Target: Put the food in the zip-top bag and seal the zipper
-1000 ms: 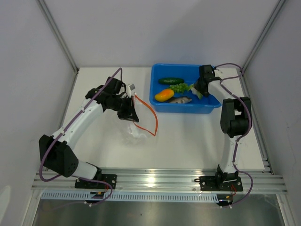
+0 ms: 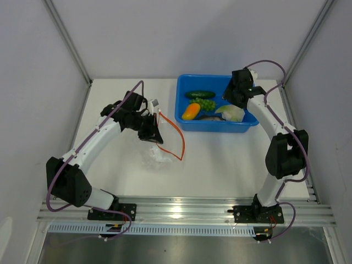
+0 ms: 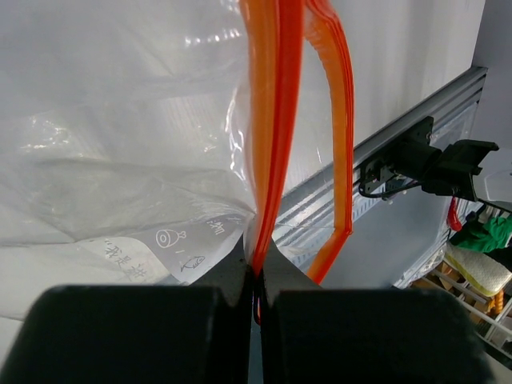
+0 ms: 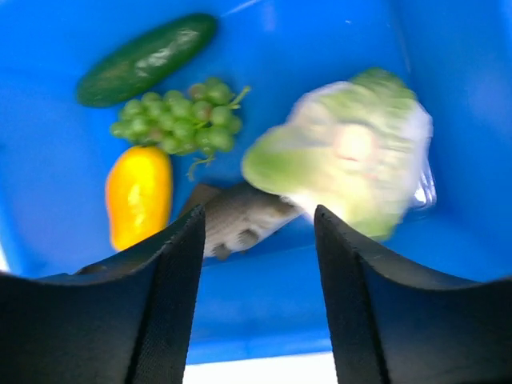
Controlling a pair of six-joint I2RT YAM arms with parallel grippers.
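Observation:
The zip top bag with its orange zipper hangs open from my left gripper, which is shut on its rim; the left wrist view shows the orange strip running into the fingers. My right gripper is over the blue bin, fingers apart, nothing between them. Below it lie a blurred pale-green cabbage, a grey fish, a yellow mango-like food, green grapes and a cucumber.
The white table is clear in front of the bin and right of the bag. The bin stands at the back right, near the rear wall.
My right arm has risen from low in the bin to above it, with the cabbage left in the bin. The left arm and bag look almost unchanged.

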